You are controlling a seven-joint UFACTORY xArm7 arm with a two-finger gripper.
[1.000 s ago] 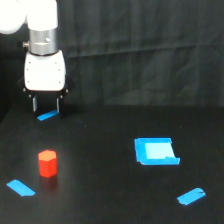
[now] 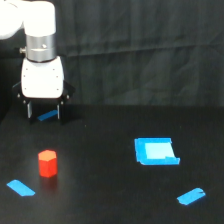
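Observation:
At the back left, my white gripper (image 2: 44, 108) points down with its dark fingers spread wide, so it is open. A flat blue piece (image 2: 47, 115) lies at table level in line with the gap between the fingers. Whether either finger touches it, I cannot tell. A red block (image 2: 47, 163) with an angular outline stands on the dark table, nearer the camera and well clear of the gripper.
Right of centre lies a white square with a blue border (image 2: 158, 151). Small blue strips lie at front left (image 2: 20, 188) and front right (image 2: 191, 196). A dark curtain (image 2: 140, 50) hangs behind; the table's middle is bare.
My gripper has come down and slightly to the left, bringing its open fingers lower around the back blue piece. The red block and the other blue things stay put.

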